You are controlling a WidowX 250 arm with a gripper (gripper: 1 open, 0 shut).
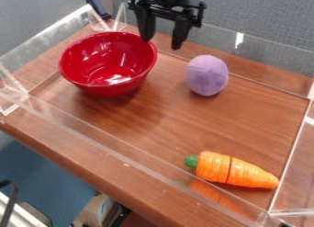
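My black gripper (162, 33) hangs at the top centre, open, its two fingers apart above the table just behind the red bowl, with nothing seen between them. The red bowl (105, 76) sits at the back left and looks empty. A purple ball (207, 76) rests to its right, below and right of the gripper. An orange toy carrot (233, 170) with a green tip lies at the front right.
A low clear plastic wall surrounds the wooden table top (160, 130). The middle of the table is free. Beyond the front left edge are the blue floor and some cables.
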